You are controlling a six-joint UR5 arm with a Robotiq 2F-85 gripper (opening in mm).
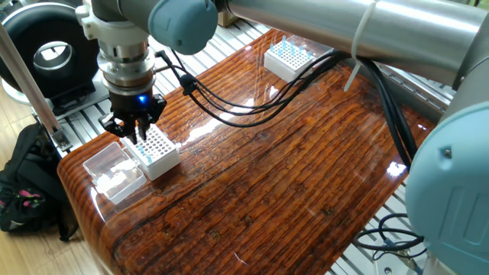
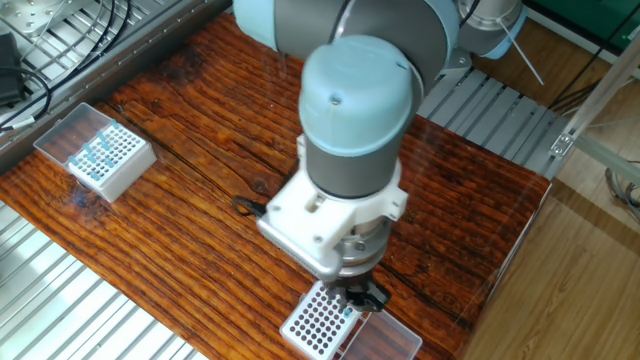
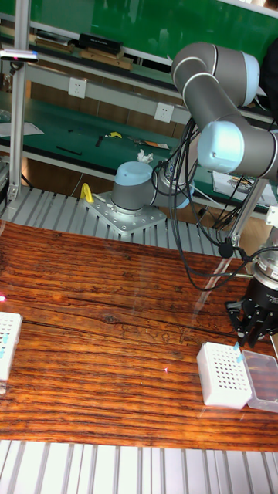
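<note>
My black gripper (image 1: 139,136) points down over the corner of a white rack (image 1: 159,156) with many round holes. In exterior view 3 the fingertips (image 3: 242,338) are right above the far edge of that rack (image 3: 224,380). A small light-blue tube (image 3: 236,347) shows just below them, and another blue tube (image 3: 240,358) is close by in the rack. Exterior view 2 has the gripper (image 2: 358,298) over the same rack (image 2: 318,322), partly covering it. Whether the fingers are closed around a tube is too small to tell.
A clear open lid (image 1: 114,173) lies beside the near rack. A second white rack (image 1: 287,61) with several blue tubes stands at the table's other end. Between them the glossy wooden table (image 1: 252,183) is bare. Black cables (image 1: 252,118) hang from the arm above it.
</note>
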